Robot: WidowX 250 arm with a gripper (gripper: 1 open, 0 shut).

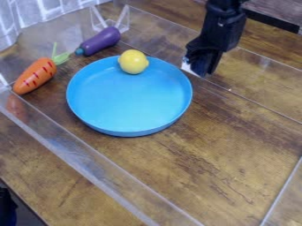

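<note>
My black gripper (200, 64) hangs at the top right, its tip over a small whitish object at the back right of the blue plate (127, 106). A yellow lemon-like toy (133, 62) sits at the plate's back edge. A purple eggplant toy (99, 42) and an orange carrot toy (34, 76) lie to the plate's left.
The wooden tabletop (224, 154) is bare to the right and in front of the plate. Clear tray-like walls or strips run along the left and right sides.
</note>
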